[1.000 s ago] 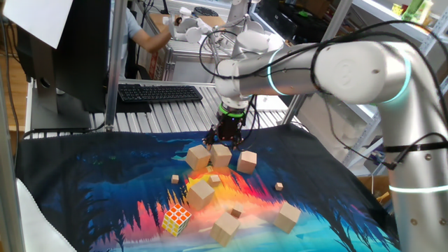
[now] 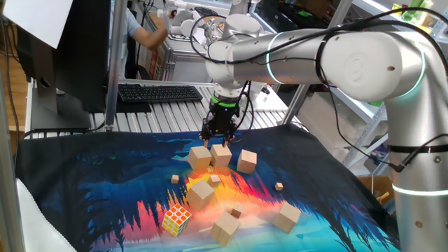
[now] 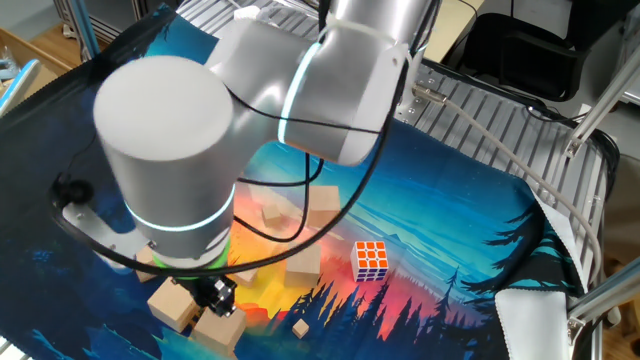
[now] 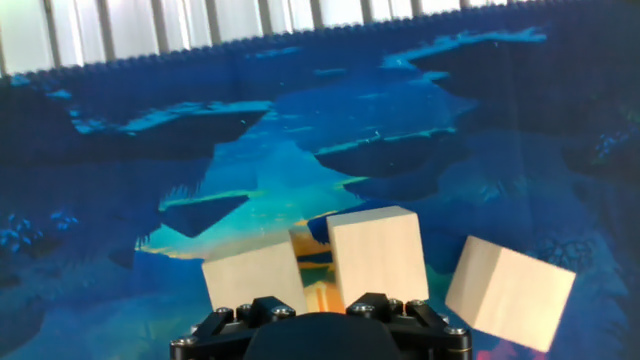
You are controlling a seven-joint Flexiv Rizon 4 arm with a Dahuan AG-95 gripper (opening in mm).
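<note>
My gripper point(image 2: 215, 143) points down over the far row of wooden cubes, its fingertips apart and nothing visible between them. Beneath it are the left cube point(image 2: 199, 158) and the middle cube point(image 2: 220, 156), close together with a narrow gap. The right cube point(image 2: 246, 162) stands a little apart. In the wrist view the fingers point(image 4: 268, 310) cover the near parts of the left cube point(image 4: 252, 272) and middle cube point(image 4: 378, 255); whether they touch either cannot be told. In exterior view 2 the arm partly hides the gripper point(image 3: 218, 296).
Nearer lie further large cubes point(image 2: 201, 195), several small cubes point(image 2: 278, 187) and a Rubik's cube point(image 2: 176, 220) on the patterned cloth point(image 2: 91, 168). A keyboard point(image 2: 159, 93) and monitor stand at the far left. Cloth beyond the far row is clear.
The gripper and forearm have moved somewhat left in exterior view 1. The left far cube has shifted slightly; the other objects look unmoved.
</note>
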